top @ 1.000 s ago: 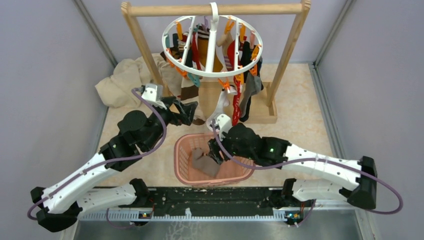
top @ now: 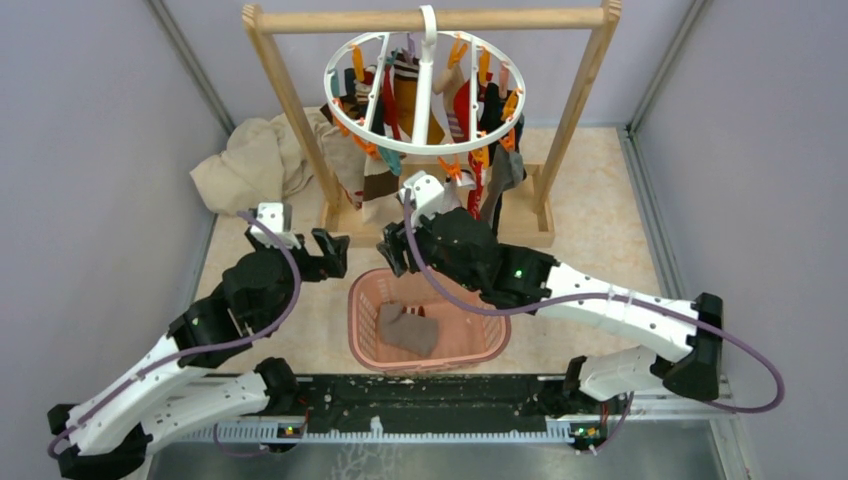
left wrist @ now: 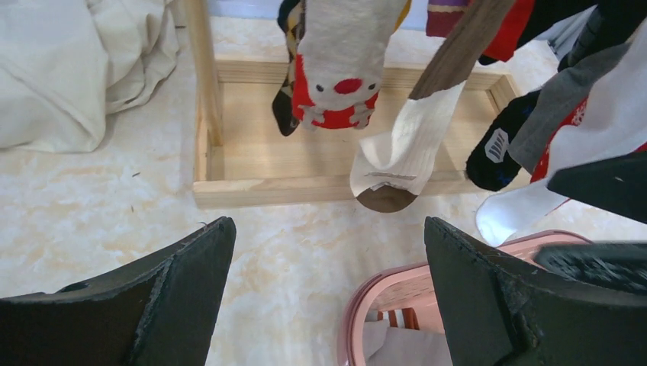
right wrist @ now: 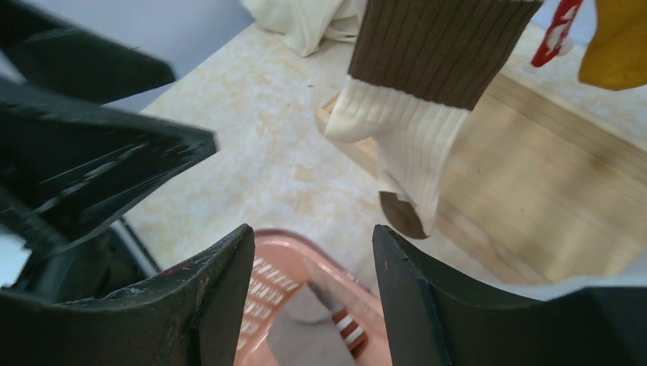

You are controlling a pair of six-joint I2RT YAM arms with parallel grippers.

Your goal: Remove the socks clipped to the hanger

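Socks of many colours hang from orange and other clips on the round white hanger (top: 424, 148). A brown and white sock (left wrist: 393, 160) (right wrist: 412, 114) dangles before my raised right gripper (top: 400, 250), which stands open with nothing between its fingers. My left gripper (top: 325, 255) is open and empty, left of the hanging socks; in the left wrist view a red-faced sock (left wrist: 339, 69) hangs behind. The pink basket (top: 357, 325) below holds a grey sock (top: 408, 330).
A wooden frame (top: 582, 85) with a base tray carries the hanger. A cream cloth (top: 240, 170) lies at the back left. Walls close in both sides; bare table shows beside the basket.
My right gripper has risen out from over the basket toward the socks and shifted left. My left gripper has drawn back leftward and lower in the top view.
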